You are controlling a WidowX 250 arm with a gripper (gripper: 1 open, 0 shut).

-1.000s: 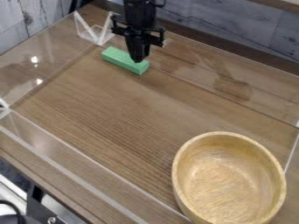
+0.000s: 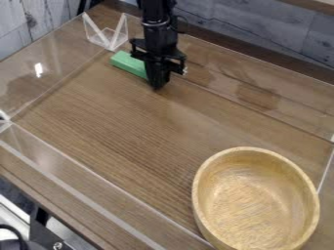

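Observation:
My black gripper (image 2: 156, 70) is lowered at the top centre of the camera view, over a green block (image 2: 129, 62) lying on the wooden table (image 2: 131, 146). The gripper covers the right part of the block. Whether its fingers are open or closed around the block is too small and dark to tell.
A large beige round bowl (image 2: 255, 195) sits at the bottom right. Clear plastic pieces lie near the back left and at the left edge. A grey wall runs along the back. The middle and front left of the table are free.
My gripper has come down from above and behind the green block onto its right part. The block looks roughly where it was.

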